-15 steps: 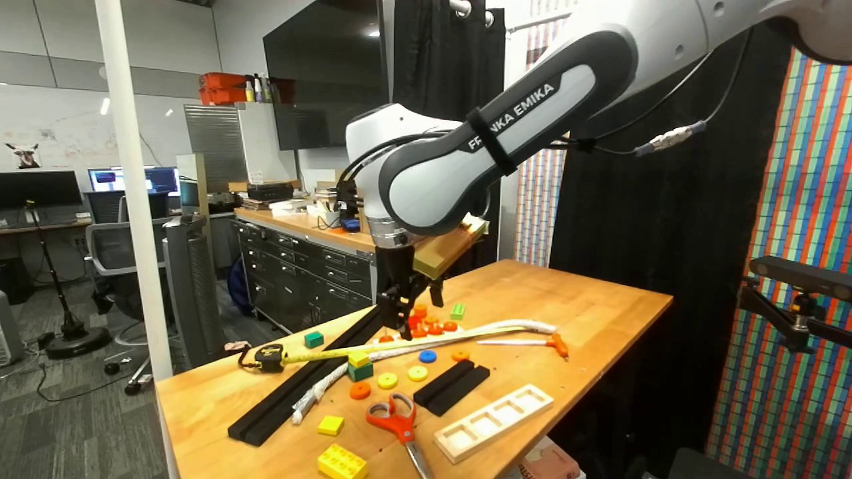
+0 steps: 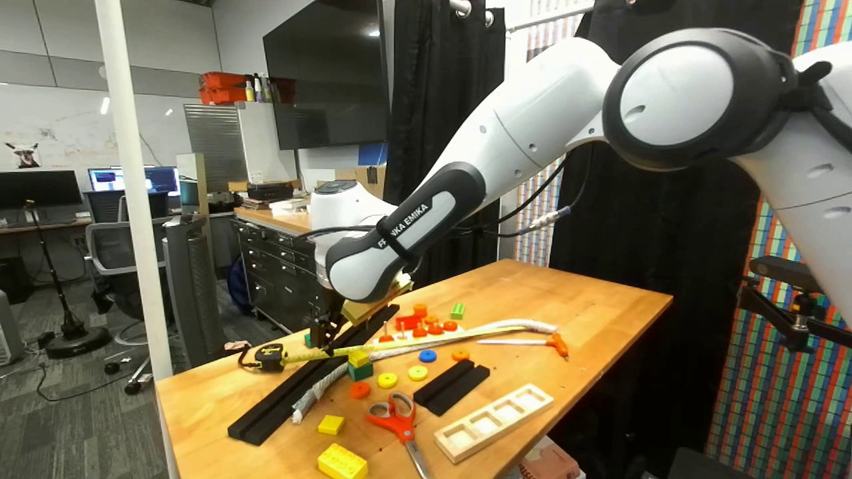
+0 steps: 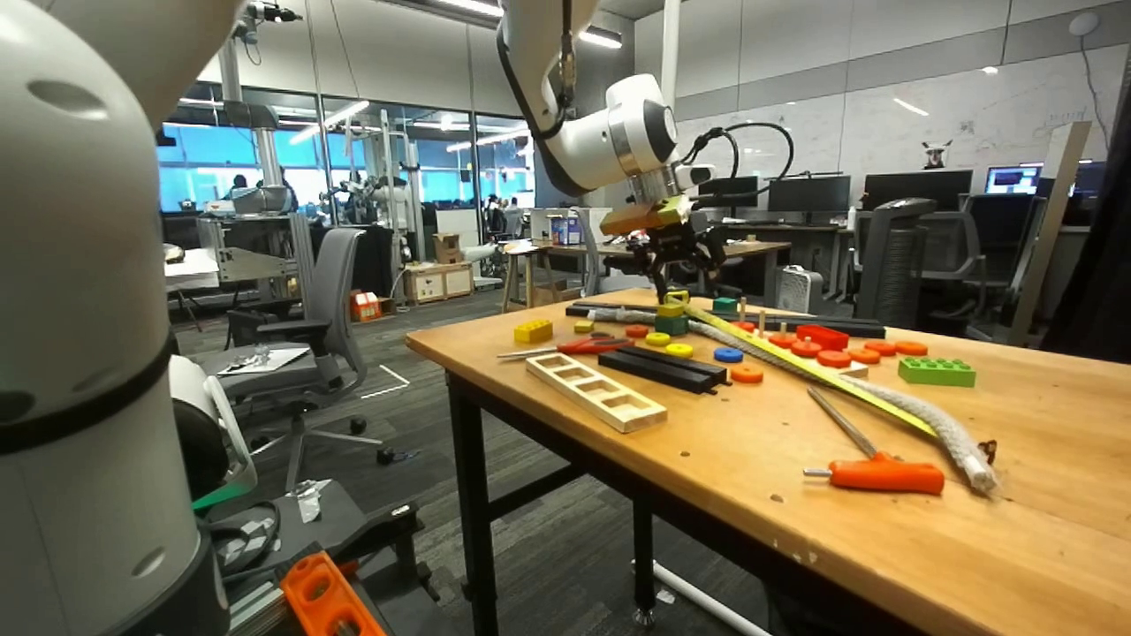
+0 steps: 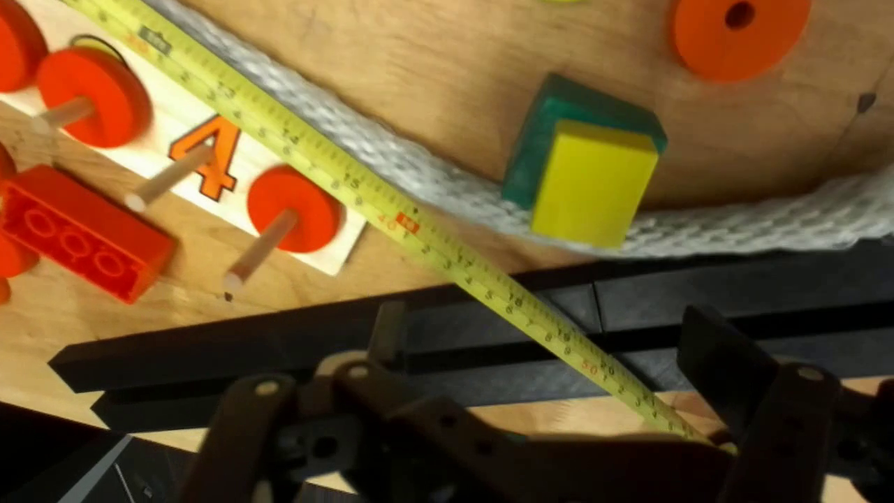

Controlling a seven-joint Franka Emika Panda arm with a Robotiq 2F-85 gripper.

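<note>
My gripper stands open over the long black grooved strips (image 4: 469, 335), its fingers (image 4: 387, 335) wide apart and nothing held. Slanting under the gap between them is the extended yellow blade (image 4: 515, 303) of a tape measure. Its black and yellow case (image 2: 271, 356) rests at the table's left end in exterior view 1. A yellow block (image 4: 595, 180) sits on a green block (image 4: 536, 126), against a pale braided rope (image 4: 377, 138). Seen in exterior view 2, the gripper (image 3: 684, 277) hangs low above the table's far side.
Orange-handled scissors (image 2: 391, 415), a wooden tray with compartments (image 2: 495, 423) and short black strips (image 2: 451, 387) lie nearer the front. Red discs and pegs stand on a white board (image 4: 188, 155). An orange-handled screwdriver (image 3: 885, 475) lies by the rope's end. The table's right end is clear in exterior view 1.
In exterior view 1 the arm has moved left and down, carrying the open gripper from above the red discs toward the tape measure's case. The tabletop objects appear unmoved.
</note>
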